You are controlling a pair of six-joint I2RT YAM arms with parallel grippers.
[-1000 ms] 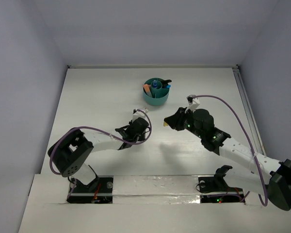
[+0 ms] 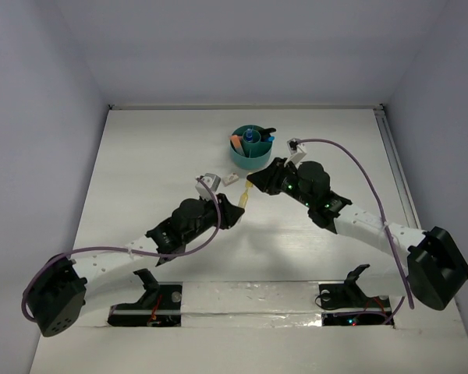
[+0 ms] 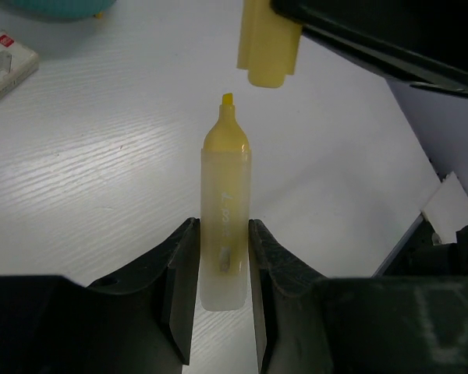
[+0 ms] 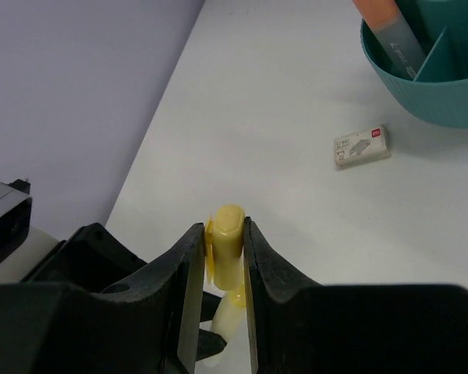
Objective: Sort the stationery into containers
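My left gripper (image 2: pixel 239 212) holds a yellow highlighter (image 3: pixel 225 226) upright, its translucent barrel between the fingers and its cap off. Just above it, my right gripper (image 2: pixel 252 180) is shut on the highlighter's yellow cap (image 4: pixel 228 238). The teal round organizer (image 2: pixel 250 158) stands behind both grippers, with an orange marker (image 4: pixel 395 37), blue items and black items in its compartments. A small white box of staples lies on the table in front of the organizer.
Grey walls (image 2: pixel 47 156) enclose the white table (image 2: pixel 140 156) at the back and sides. The table's left and right areas are clear.
My left arm has raised the highlighter and turned toward the centre. My right gripper has moved up and left with the cap, coming close above the highlighter.
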